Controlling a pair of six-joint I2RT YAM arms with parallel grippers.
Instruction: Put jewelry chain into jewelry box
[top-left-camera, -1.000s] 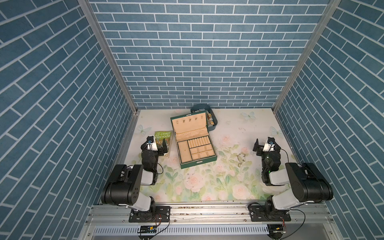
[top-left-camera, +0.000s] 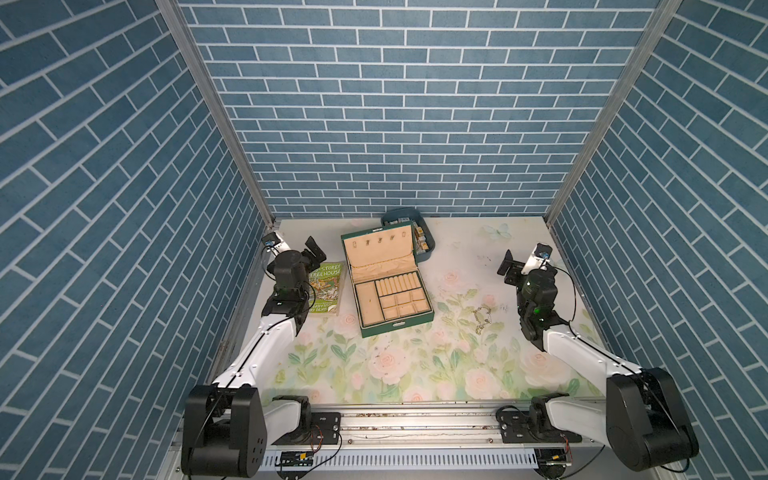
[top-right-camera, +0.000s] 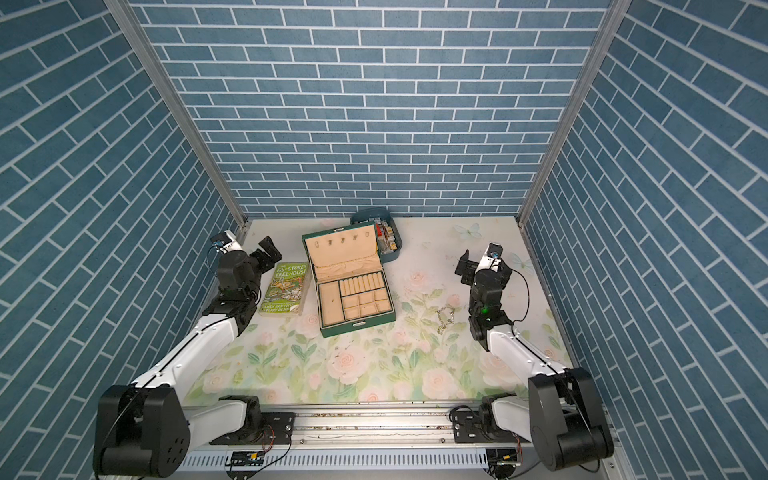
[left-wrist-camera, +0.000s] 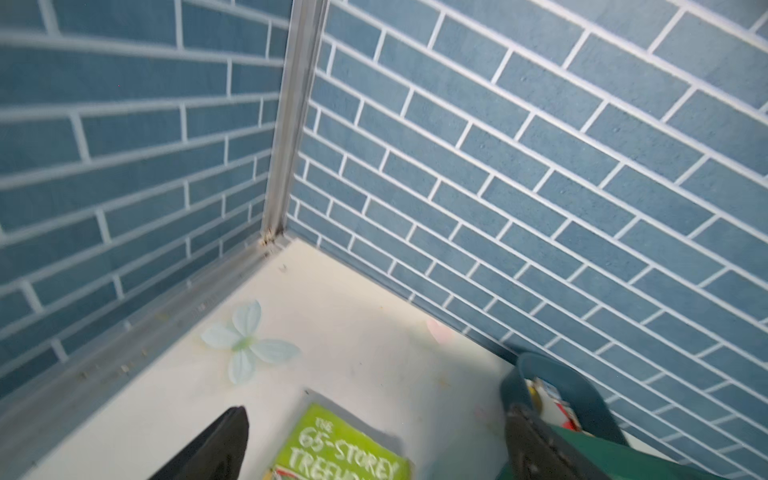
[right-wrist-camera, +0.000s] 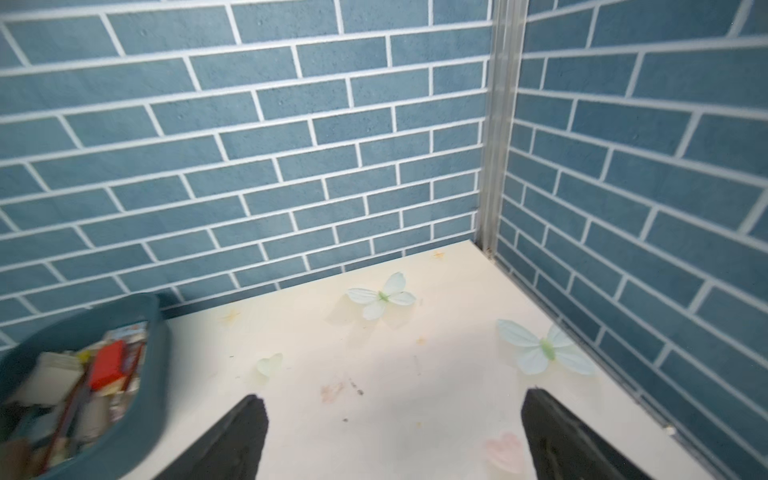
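Observation:
A thin jewelry chain (top-left-camera: 482, 317) lies loosely bunched on the floral table, to the right of the jewelry box. The green jewelry box (top-left-camera: 397, 325) has its lid raised, showing beige compartments and ring rolls. My left gripper (top-left-camera: 294, 246) is open and raised near the book, left of the box. To the right of the chain and farther back, my right gripper (top-left-camera: 524, 257) is open in the air. Both wrist views show spread fingers with nothing between them; neither wrist view contains the chain.
A green book (top-right-camera: 285, 288) lies left of the box. Behind the lid stands a dark teal bin (right-wrist-camera: 156, 376) filled with small items. Brick-patterned walls close in the back and sides. Free table surface surrounds the chain, with open room in front of the box.
Both arms have stretched forward from their folded pose. The left gripper has moved back and turned toward the right; the right gripper has moved back slightly. Chain and box have stayed put.

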